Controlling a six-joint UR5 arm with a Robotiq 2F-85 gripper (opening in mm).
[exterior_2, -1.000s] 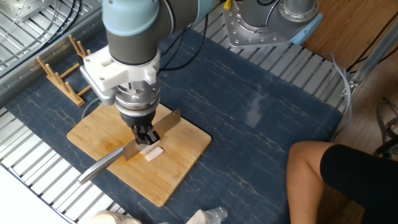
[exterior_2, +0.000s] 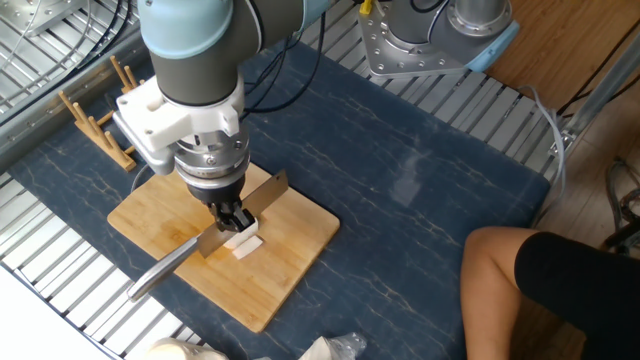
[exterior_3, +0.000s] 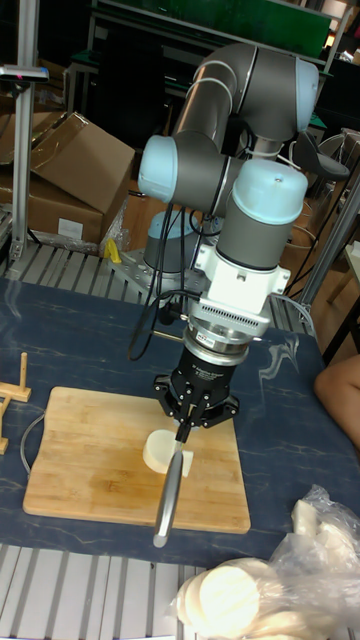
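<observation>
My gripper (exterior_2: 232, 218) is shut on a knife, gripping it near the middle of its broad blade (exterior_2: 268, 194). The knife's metal handle (exterior_2: 163, 269) reaches out past the board's near-left edge, and in the other view the handle (exterior_3: 168, 501) points toward the camera. Below the blade, on the wooden cutting board (exterior_2: 290, 255), lies a white piece of food (exterior_2: 242, 236) with a thin cut slice (exterior_2: 248, 247) beside it. In the other view the round white piece (exterior_3: 160, 450) sits left of the blade. The blade's lower edge is partly hidden, so contact cannot be judged.
A wooden peg rack (exterior_2: 105, 140) stands beyond the board's far left side. A plastic bag with several round white pieces (exterior_3: 229, 599) lies at the near edge. A person's arm (exterior_2: 490, 290) rests at the right. The dark mat (exterior_2: 400, 240) between is clear.
The arm has shifted left. More of the white piece now shows beside the blade. The slice lies where it was.
</observation>
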